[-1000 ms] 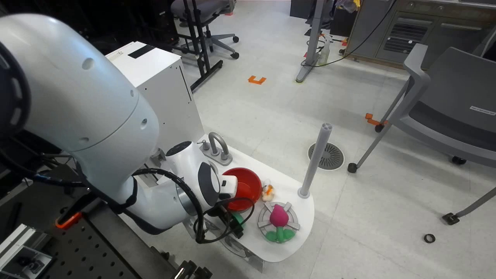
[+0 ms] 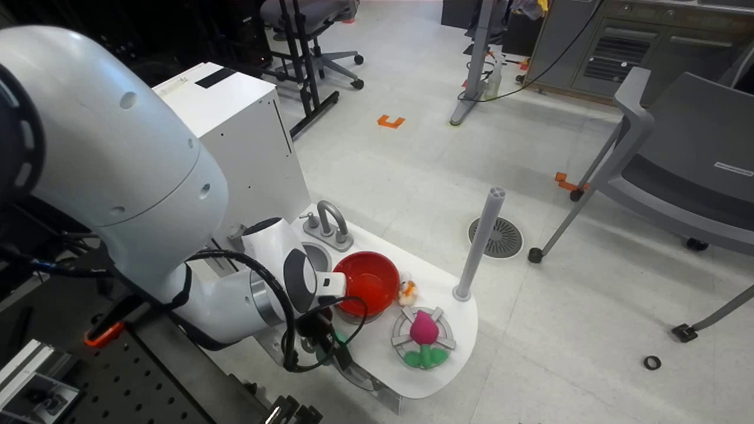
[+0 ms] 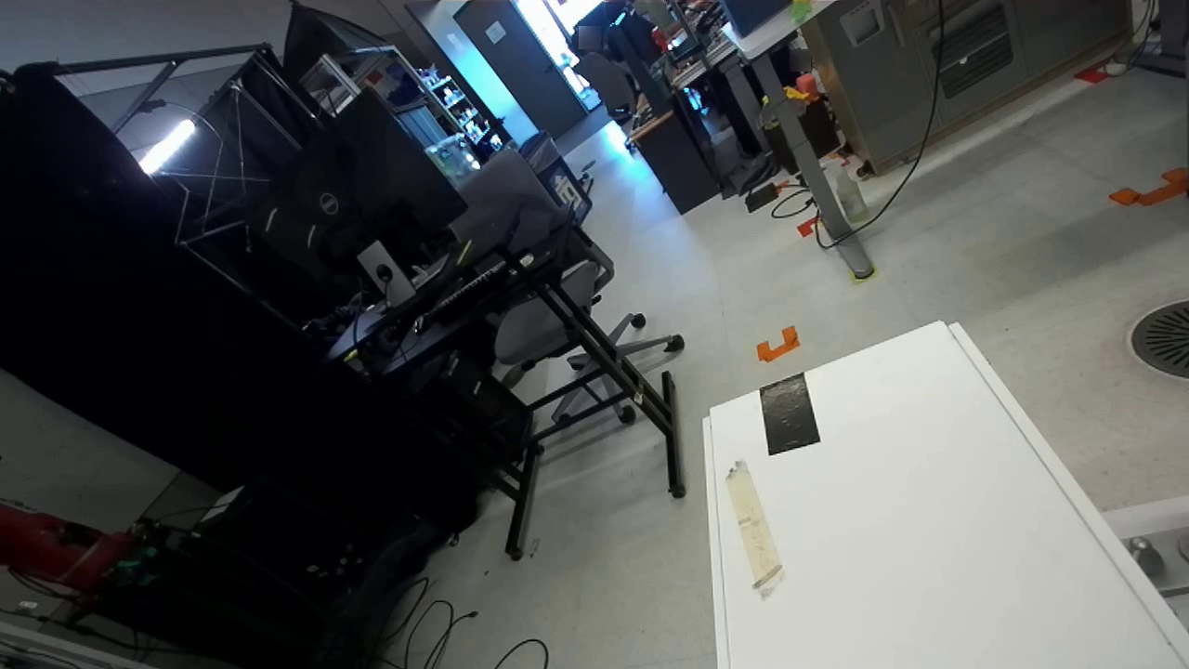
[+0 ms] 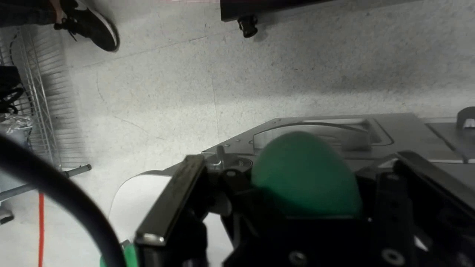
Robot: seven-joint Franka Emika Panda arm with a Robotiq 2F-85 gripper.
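A rounded green object (image 4: 307, 173) sits between the dark fingers of my gripper in the wrist view, and the gripper is shut on it. Its lower part is hidden by the gripper body. In exterior view 1 my gripper (image 2: 332, 346) hangs at the front edge of the white play-kitchen top (image 2: 382, 371), and only a sliver of green shows there. A red bowl (image 2: 371, 275) stands on the counter just behind the gripper, partly covered by the arm.
A pink toy with green leaves (image 2: 425, 330) lies on the grey burner. Beside the bowl is a small white-and-orange toy (image 2: 407, 291). A grey faucet (image 2: 332, 227) and an upright grey post (image 2: 480, 244) rise from the counter. Exterior view 2 shows no gripper.
My arm has shifted left and toward the counter's front edge in exterior view 1.
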